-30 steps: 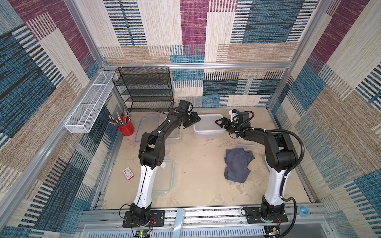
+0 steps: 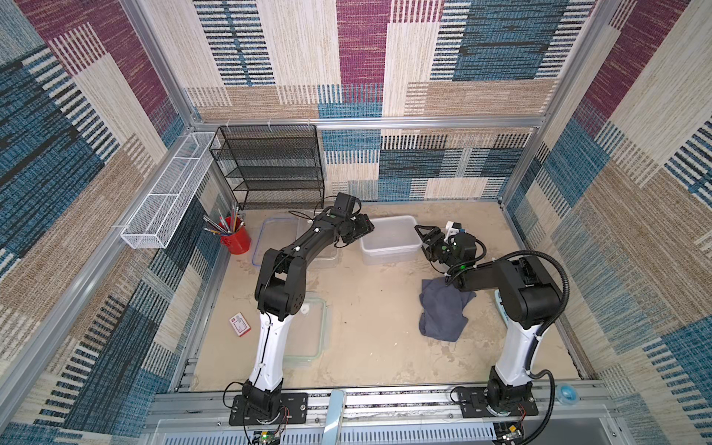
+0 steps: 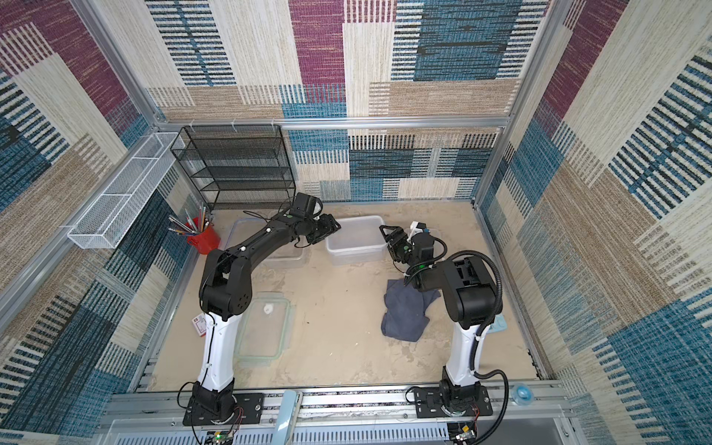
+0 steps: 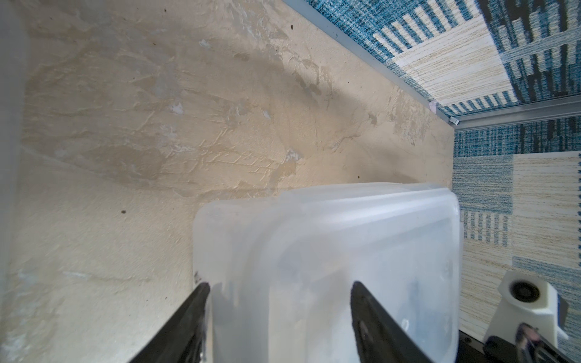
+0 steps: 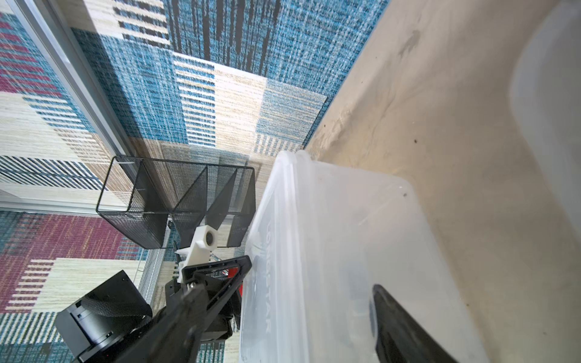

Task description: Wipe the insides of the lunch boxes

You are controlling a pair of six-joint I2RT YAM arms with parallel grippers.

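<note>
A translucent white lunch box [image 2: 389, 236] stands at the back middle between my grippers. My left gripper is at its left end, fingers apart, with the box rim between or just below them; contact is unclear. My right gripper is at the opposite end, fingers also apart around the near wall, contact likewise unclear. A grey cloth [image 2: 445, 311] lies crumpled at the front right, below the right arm. Other clear containers lie at back left [image 2: 267, 237] and front left [image 2: 315, 337].
A red pen cup [image 2: 236, 243] stands by the left wall, with a black wire rack [image 2: 267, 163] behind. A small red-and-white box [image 2: 239, 324] lies at front left. The middle front of the table is clear.
My right gripper has moved lower and toward the front, at the box's right end. The left has shifted slightly down. The box looks nearly unmoved.
</note>
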